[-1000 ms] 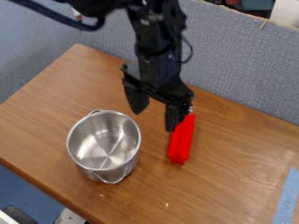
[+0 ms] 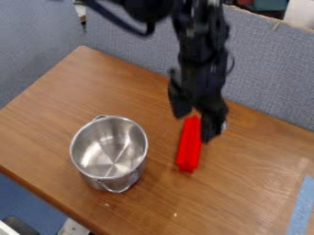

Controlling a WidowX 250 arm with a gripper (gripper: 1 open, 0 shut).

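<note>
My gripper (image 2: 196,115), dark and motion-blurred, is open above the upper end of a red elongated object (image 2: 189,144), which lies on the wooden table. To its left stands a shiny metal pot (image 2: 108,151) with handles. Whether the fingertips touch the red object is hard to tell.
The wooden table (image 2: 73,101) has free room at the back left and front right. A light blue strip (image 2: 298,207) lies at the right edge. Grey padded walls rise behind.
The arm and gripper have moved rightward, over the upper end of the red object. The pot and red object look unmoved.
</note>
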